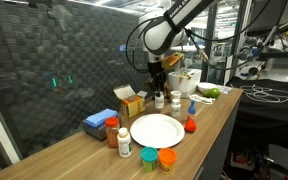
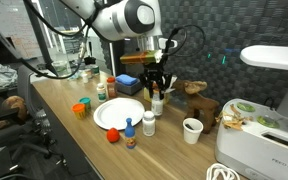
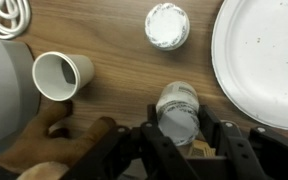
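Note:
A white bottle (image 3: 177, 97) with a pale, shiny cap is between the fingers of my gripper, which is shut on its top end. From the side, the gripper (image 2: 157, 90) points down over the bottle (image 2: 157, 106), beside the white plate (image 2: 120, 114). In the first exterior view the bottle (image 1: 159, 102) is just behind the plate (image 1: 157, 130). Whether its base touches the table cannot be made out.
Close by stand another white bottle (image 2: 149, 123), a blue bottle (image 2: 130, 133), a red round thing (image 2: 113, 135), a white cup (image 2: 192, 130) and a brown toy animal (image 2: 200, 106). An open cardboard box (image 1: 130, 101) is near the wall. Bare wood shows at the table's near left (image 1: 69, 160).

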